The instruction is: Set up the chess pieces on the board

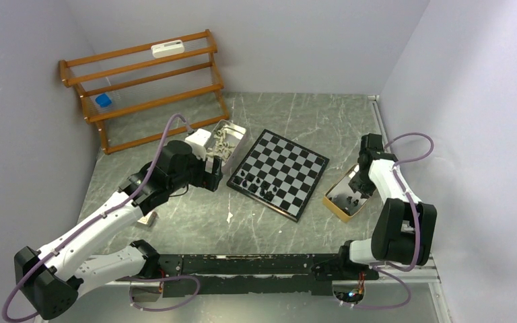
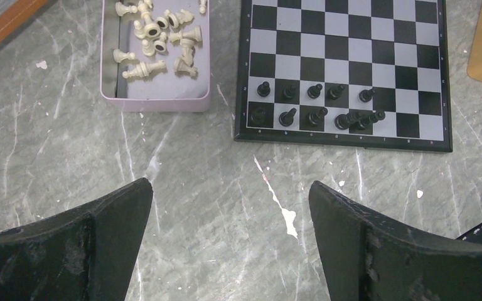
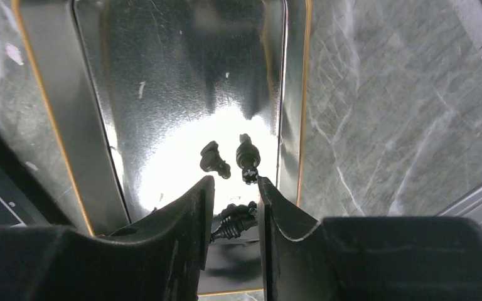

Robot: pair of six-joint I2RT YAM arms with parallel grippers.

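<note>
The chessboard [image 1: 279, 171] lies mid-table, with several black pieces [image 2: 314, 115] standing in two rows along its near edge. White pieces [image 2: 144, 69] lie heaped in a pale bin left of the board. My left gripper hangs open over bare table in front of the bin and board, nothing between its fingers. Over the black-piece box, my right gripper is part open. One black piece [image 3: 248, 160] is just beyond its right fingertip, another black piece [image 3: 214, 161] lies to the left, and more black pieces [image 3: 235, 221] show between and behind the fingers.
The tan-edged box [image 3: 301, 113] sits right of the board, close to the right wall. A wooden rack [image 1: 141, 74] stands at the back left, behind the pale bin [image 2: 157, 105]. Front table between the arms is clear.
</note>
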